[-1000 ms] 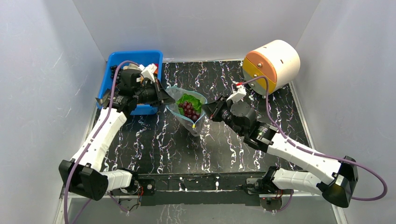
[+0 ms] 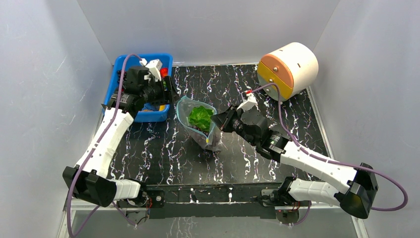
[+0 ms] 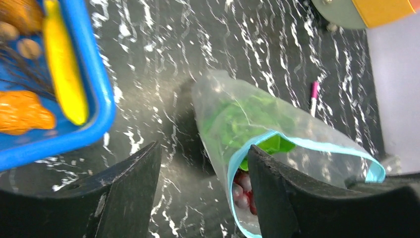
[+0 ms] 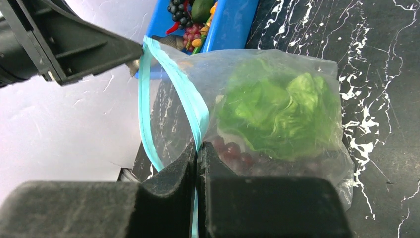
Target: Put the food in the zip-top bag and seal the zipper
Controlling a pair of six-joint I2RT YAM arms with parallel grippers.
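A clear zip bag [image 2: 208,141] with a light-blue zipper strip stands gaping at mid-table. Inside are green lettuce [image 2: 200,118] and dark red grapes [image 3: 242,190]. My right gripper is shut on the bag's rim, the blue strip running between its fingers. At the bag's other side, my left gripper is part open; between its fingers only tabletop and a bit of the bag's near edge show. In the top view this left gripper [image 2: 173,90] sits up and left of the bag mouth, apart from it.
A blue bin [image 2: 157,115] with toy food, among it a yellow piece [image 3: 67,64], stands left under the left arm. At the back right is a cream and orange rounded container [image 2: 292,67]. A pink-capped pen [image 3: 314,94] lies beyond the bag. The front of the table is clear.
My left gripper was at the bag's left rim; it has opened and moved away, up from the bag. The bag tilted, so the lettuce now covers most of the grapes. The right gripper shifted slightly.
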